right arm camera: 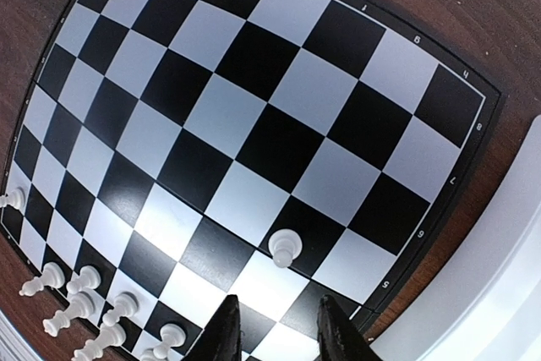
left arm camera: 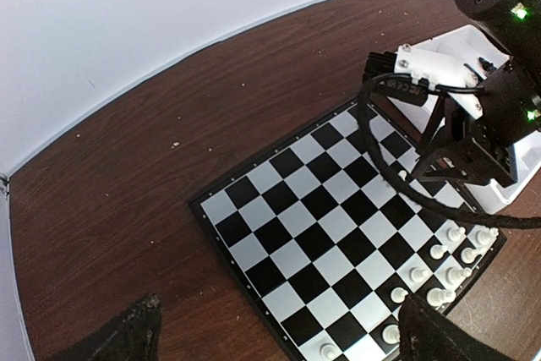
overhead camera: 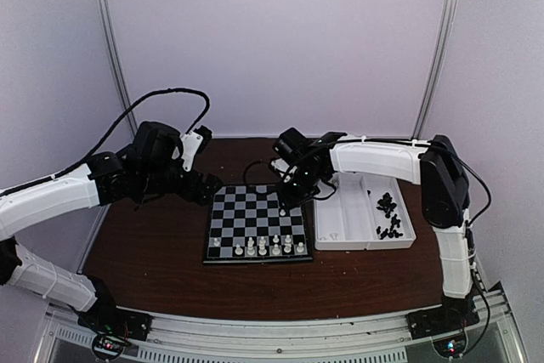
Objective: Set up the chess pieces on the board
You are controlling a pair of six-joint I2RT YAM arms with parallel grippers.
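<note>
The chessboard carries several white pieces along its near rows, and a lone white pawn stands farther back toward the tray side. My right gripper hangs over the board just short of that pawn, its fingers apart with nothing between them. In the top view my left gripper hovers above the board's left back side; in the left wrist view its fingers are wide apart and empty.
A white tray right of the board holds several black pieces and a few pale ones. Bare wooden table lies left of the board and in front of it.
</note>
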